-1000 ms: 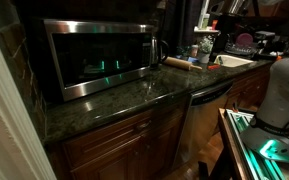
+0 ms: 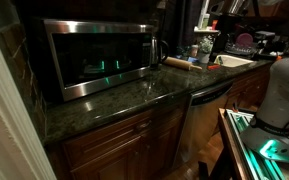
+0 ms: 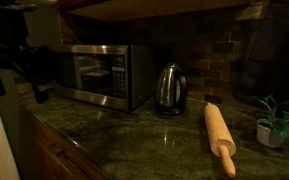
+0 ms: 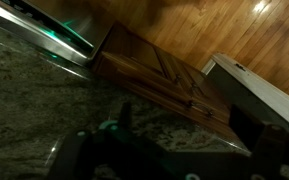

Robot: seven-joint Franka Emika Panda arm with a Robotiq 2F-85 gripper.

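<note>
My gripper stands open in the wrist view, its two dark fingers wide apart at the lower edge and nothing visible between them. Below it lie the dark stone counter and the brown cabinet doors [image 4: 149, 70]. In the second exterior view the dark gripper [image 3: 17, 86] hangs at the far left, in front of the microwave [image 3: 106, 75] and apart from it. The microwave's door is closed. A silver kettle [image 3: 170, 88] stands to its right, and a wooden rolling pin [image 3: 218, 133] lies farther right on the counter.
Between the microwave and the rolling pin, the counter [image 3: 134, 140] is mostly clear. A potted plant [image 3: 271, 132] stands at the right. In the first exterior view, the sink [image 2: 234, 61] is at the back right and the white arm base [image 2: 279, 105] at the right edge.
</note>
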